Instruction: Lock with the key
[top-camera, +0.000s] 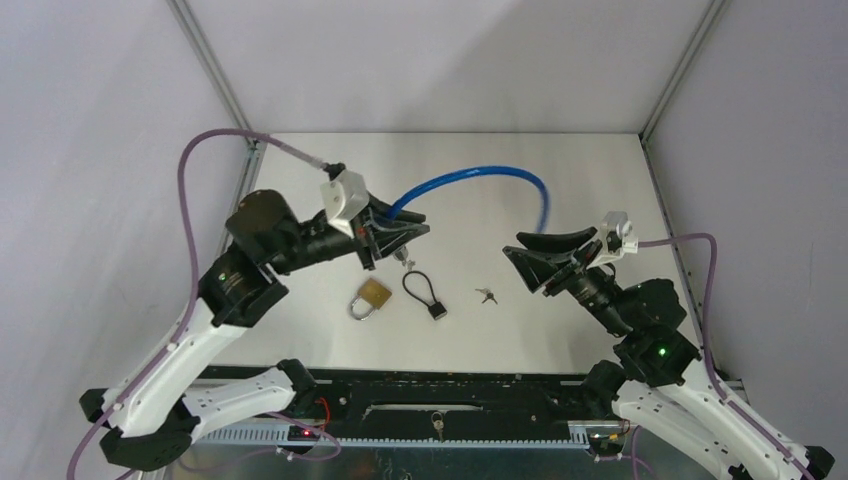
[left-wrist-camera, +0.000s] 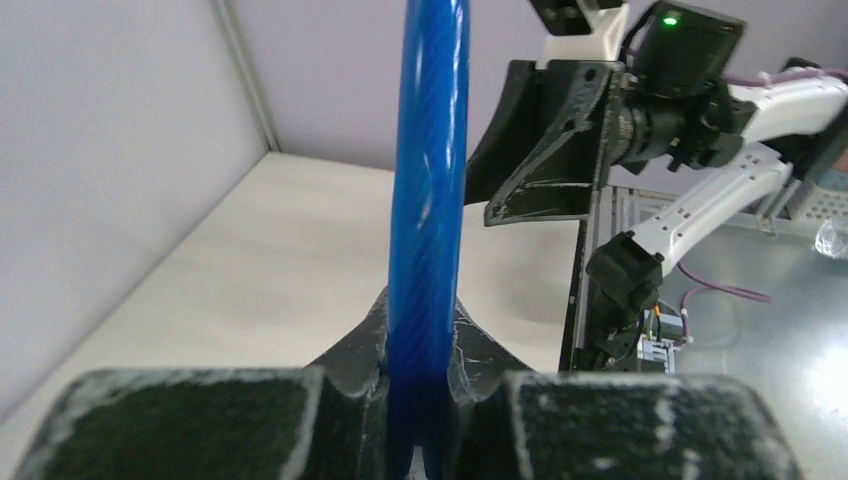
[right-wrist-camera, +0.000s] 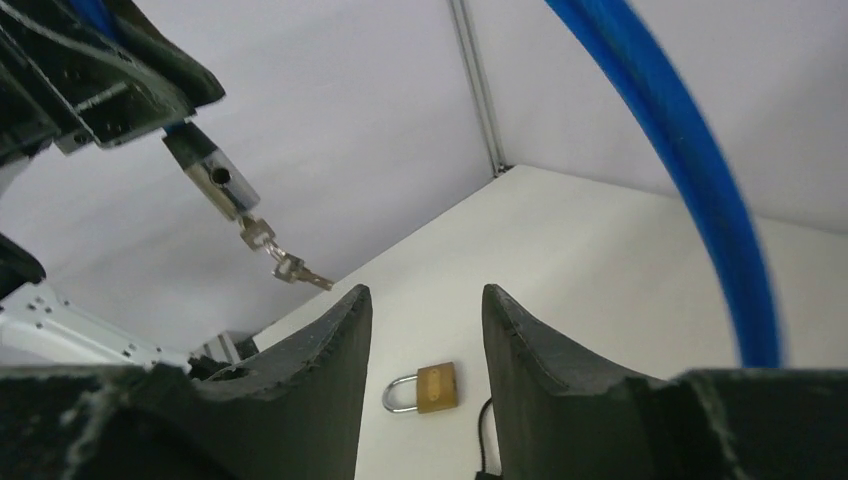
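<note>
My left gripper (top-camera: 398, 222) is shut on a blue cable lock (left-wrist-camera: 425, 200) near its end. The lock's silver end (right-wrist-camera: 210, 172) hangs below the fingers with keys (right-wrist-camera: 292, 270) dangling from it; the blue loop arches right toward the right arm. My right gripper (top-camera: 525, 255) stands open, nothing between its fingers, with the blue cable passing near it. On the table lie a brass padlock (top-camera: 374, 294), a black cable lock (top-camera: 436, 309) and loose keys (top-camera: 486, 294).
The back of the white table (top-camera: 440, 160) is clear. Walls enclose the sides and back; a black front rail (top-camera: 520, 395) runs along the near edge.
</note>
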